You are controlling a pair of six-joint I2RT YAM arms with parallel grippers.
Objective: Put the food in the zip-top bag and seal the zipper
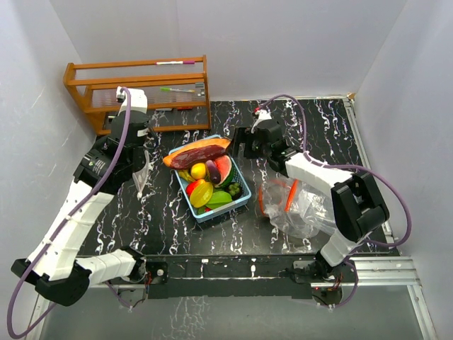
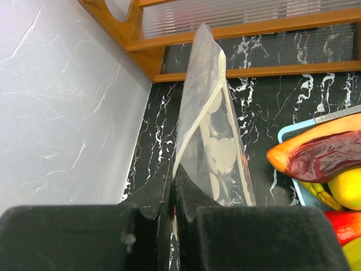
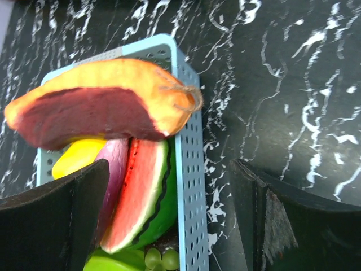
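Observation:
A clear bag with cream-coloured edges [image 2: 211, 141] stands up from the fingers of my left gripper, which is shut on it; in the top view its lower part [image 1: 142, 177] hangs left of the tray. The blue tray [image 3: 194, 186] is full of toy food: an orange and dark-red papaya [image 3: 101, 101], a watermelon slice [image 3: 138, 192], a purple eggplant [image 1: 214, 172], a yellow star fruit [image 1: 201, 195] and more. My right gripper [image 1: 239, 144] is open near the tray's back right corner, with nothing held between its fingers.
Clear bags with orange zip strips [image 1: 301, 212] lie on the table at right, under the right arm. Along the back left stands a wooden rack [image 1: 141, 81] holding pens. Bare dark marble [image 1: 170, 234] shows in front of the tray.

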